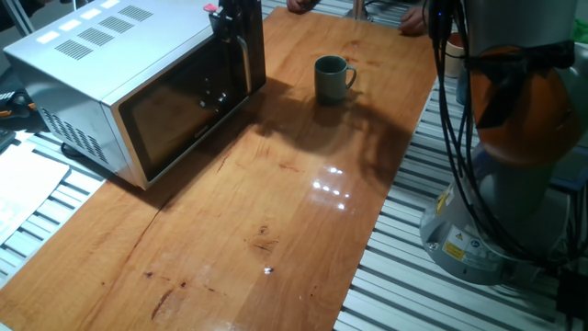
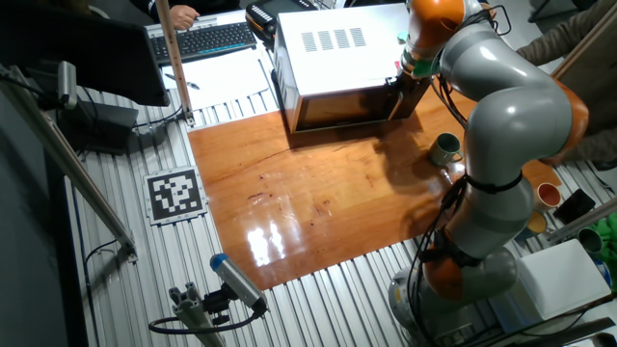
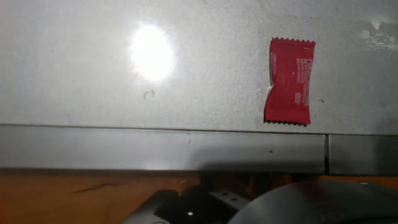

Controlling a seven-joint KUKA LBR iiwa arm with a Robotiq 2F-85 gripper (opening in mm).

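Observation:
A silver microwave stands on the wooden table with its dark door closed. My gripper is at the front of the microwave, close to the upright door handle. Whether it touches the handle is unclear. In the wrist view only part of the gripper shows along the bottom edge, and its fingertips cannot be made out. A red wrapped packet lies on the microwave's top near the front edge. The green mug sits upright on the table, apart from the gripper.
The wooden tabletop is bare in front of the microwave. Several cups, including an orange-rimmed one, stand beyond the arm. A keyboard lies behind. A person's hands rest at the table's far edge.

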